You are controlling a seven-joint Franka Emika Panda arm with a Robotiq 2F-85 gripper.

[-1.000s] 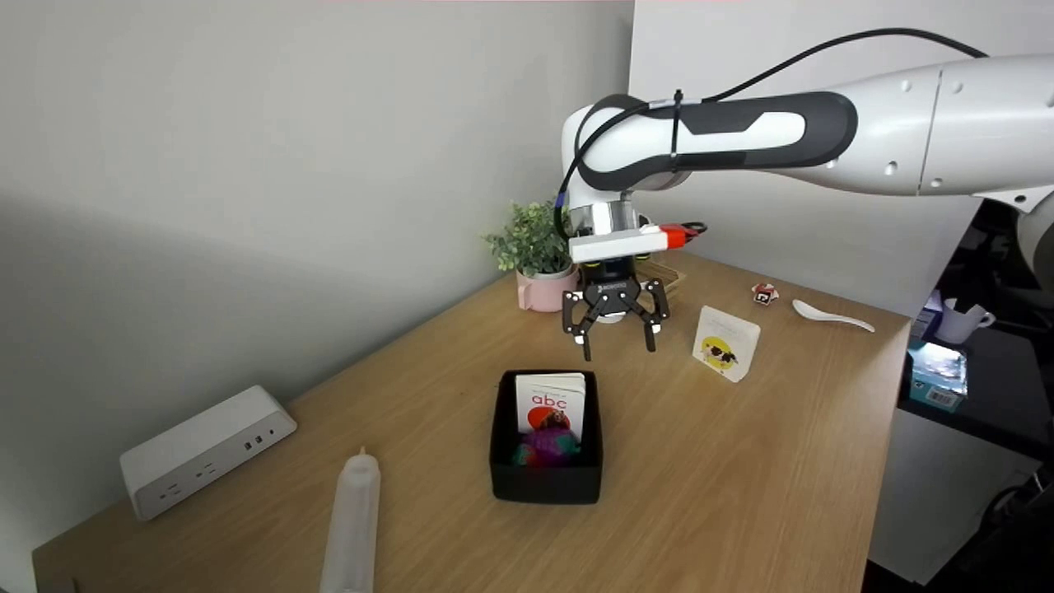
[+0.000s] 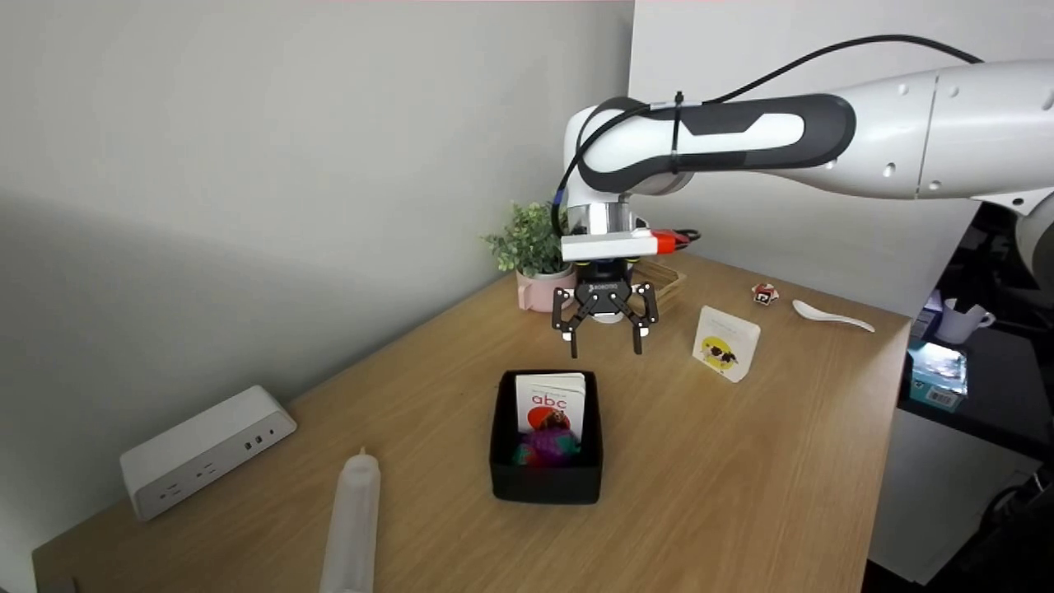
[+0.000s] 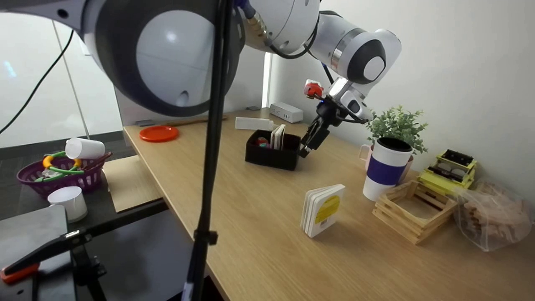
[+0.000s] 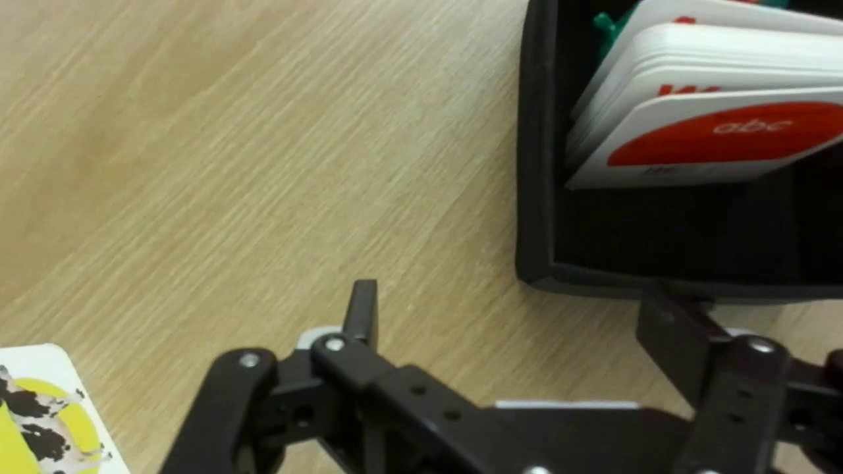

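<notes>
My gripper [image 2: 605,347] stands open above the table, just behind the black box in exterior view 1, with nothing between its fingers. In the wrist view, its right finger [image 4: 679,336] overlaps the near wall of the black box [image 4: 539,158]; whether they touch cannot be told. White board books marked "abc" [image 2: 549,400] lean upright inside the box. A purple, green and red toy [image 2: 546,446] lies in front of them. Apart from the box, another board book with a cow on a yellow circle [image 3: 323,208] stands upright on the table.
Behind the gripper are a potted plant [image 2: 538,247], a cup with a blue band [image 3: 386,168] and a wooden crate [image 3: 419,215]. A clear bottle [image 2: 352,524] and white power strip [image 2: 207,450] lie left of the box. Table room right of the box is bare.
The gripper has shifted slightly to the left in exterior view 1 and turned a little, staying open. The box, its contents and the cow book have not moved.
</notes>
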